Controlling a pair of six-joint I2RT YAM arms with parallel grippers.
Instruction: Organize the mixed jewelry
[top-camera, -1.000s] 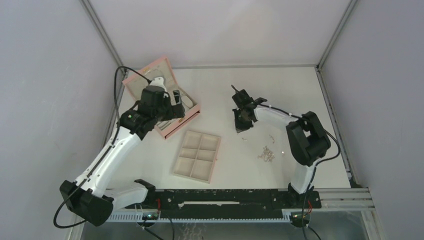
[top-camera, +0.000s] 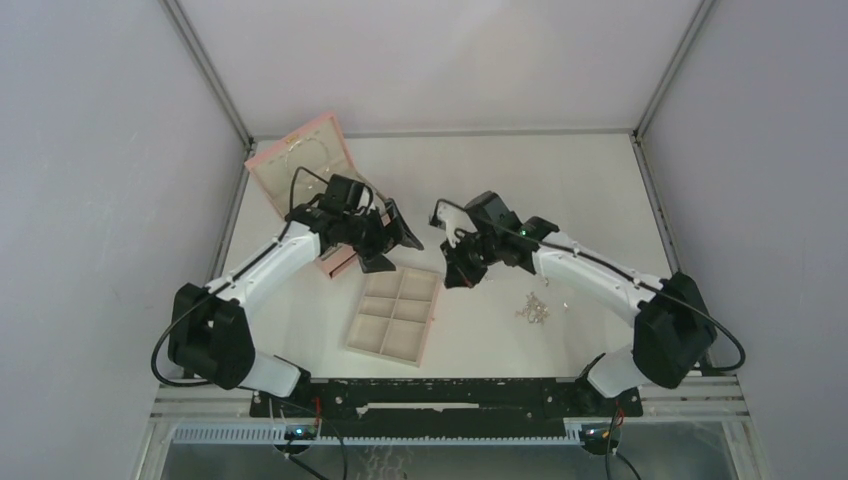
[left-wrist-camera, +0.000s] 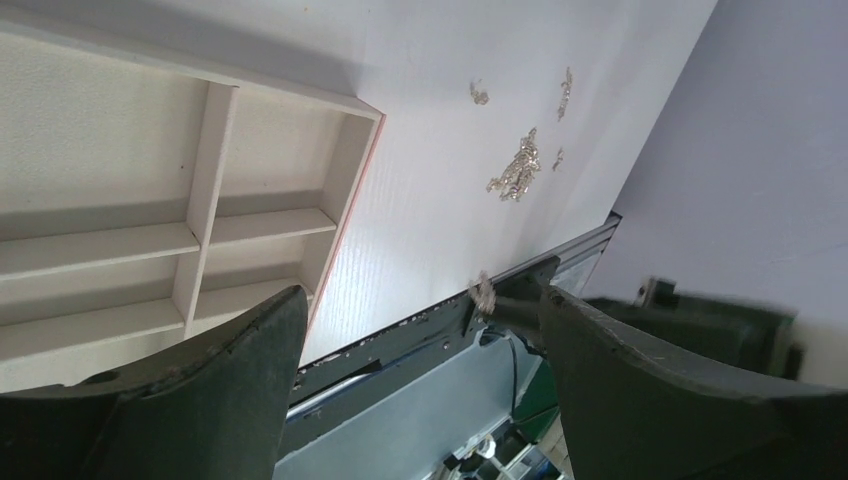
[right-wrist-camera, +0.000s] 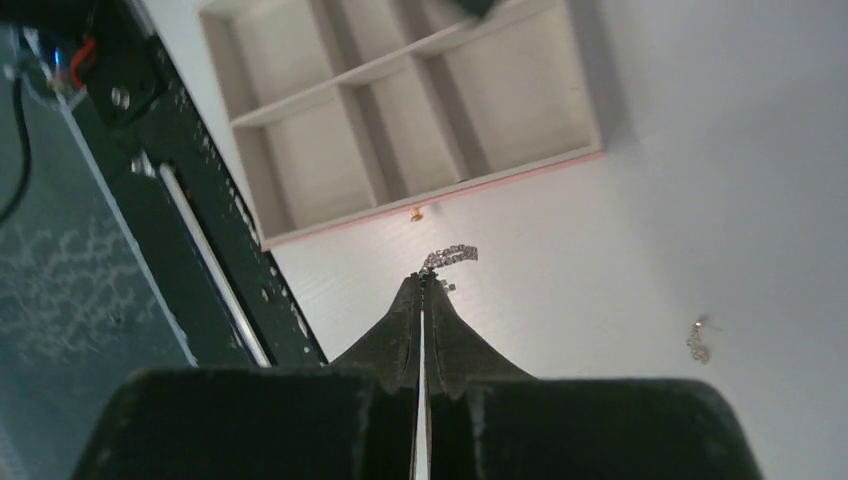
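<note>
My right gripper is shut on a small silver chain (right-wrist-camera: 452, 256), which sticks out from its fingertips. In the left wrist view that gripper comes in from the right, the chain (left-wrist-camera: 482, 294) at its tip. The pale compartment tray (top-camera: 408, 328) lies mid-table, its visible compartments looking empty. My left gripper (top-camera: 398, 250) is open near the tray's far end, with nothing between its fingers. A pile of jewelry (top-camera: 534, 309) lies right of the tray, with several small pieces around it, including one piece (right-wrist-camera: 697, 343).
An open pink jewelry box (top-camera: 300, 165) stands at the back left, partly behind the left arm. A tiny gold piece (right-wrist-camera: 416, 214) lies just outside the tray's edge. The two grippers are fairly close together. Free table shows at the back right.
My left gripper has moved right from over the pink box toward the tray and opened. My right gripper has moved left and toward the front, closer to the tray.
</note>
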